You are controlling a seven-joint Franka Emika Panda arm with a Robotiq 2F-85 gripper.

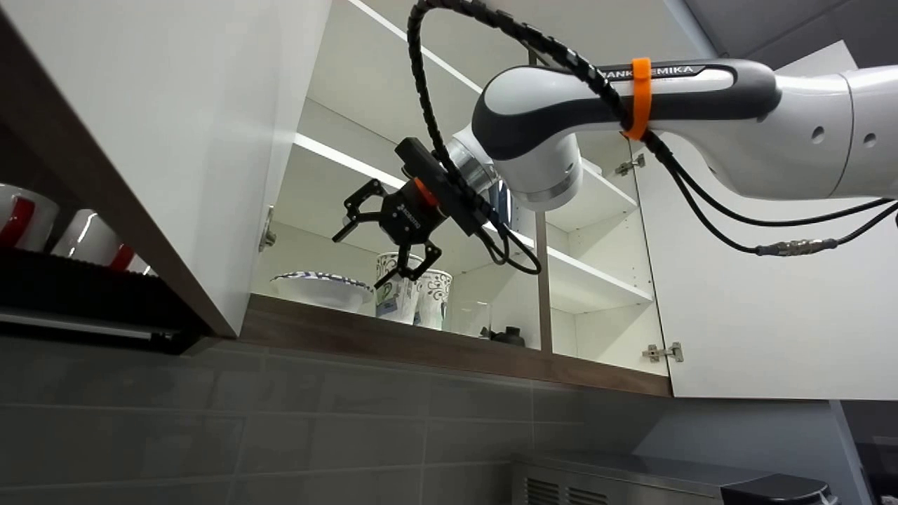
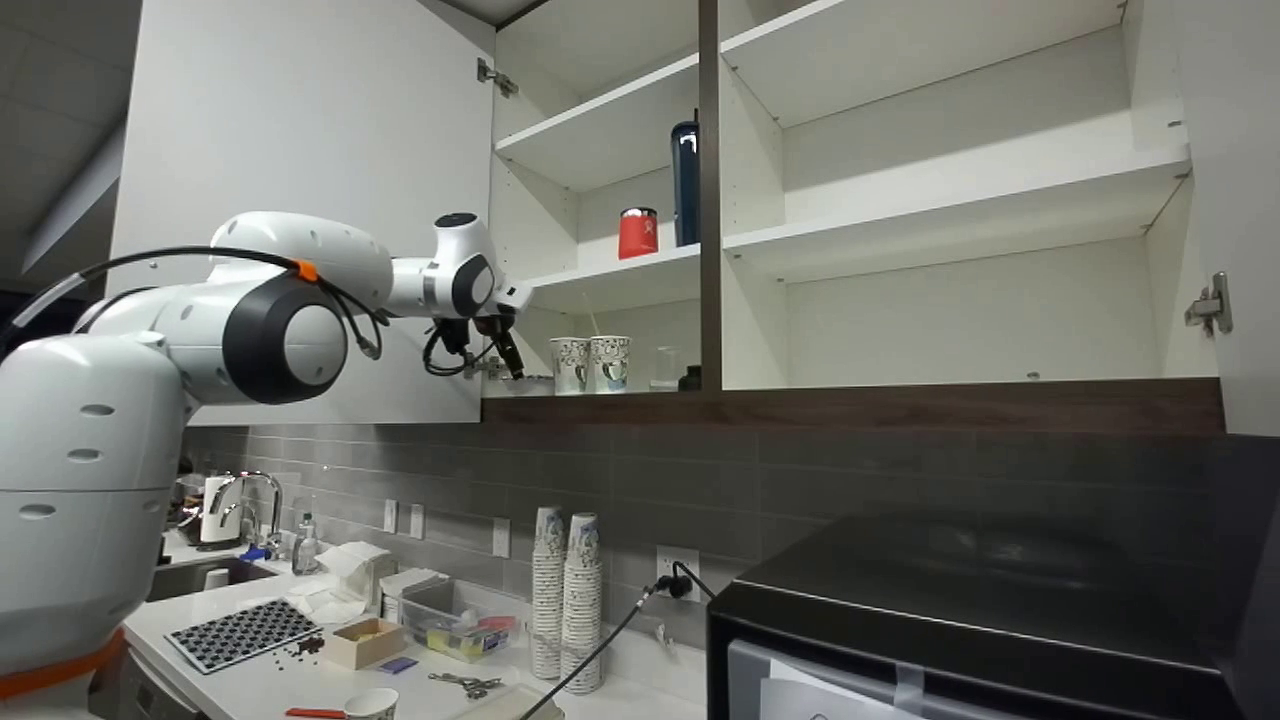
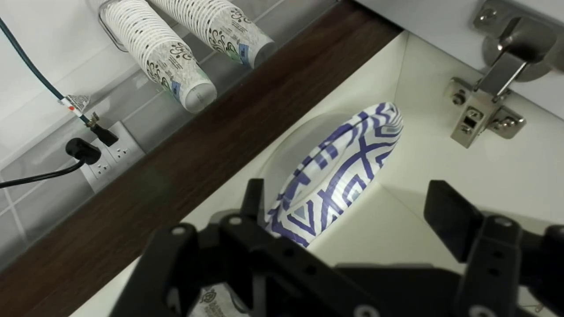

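My gripper (image 1: 355, 260) stands open in front of the left cabinet, above its bottom shelf, with nothing between its fingers. Below it a white bowl with a blue-patterned rim (image 1: 325, 290) rests on that shelf near the cabinet's left wall. In the wrist view the bowl (image 3: 330, 177) appears between and beyond the two fingers, apart from them; the left finger covers a bit of its near end. Exterior view 2 shows the gripper (image 2: 516, 374) close to the cabinet's left edge, with the bowl barely visible there.
Two patterned paper cups (image 2: 609, 364) and a clear glass (image 1: 471, 318) stand right of the bowl. A red tumbler (image 2: 638, 233) and a dark blue bottle (image 2: 685, 180) occupy the shelf above. A door hinge (image 3: 486, 100) is beyond the right finger. The right cabinet's shelves are mostly bare.
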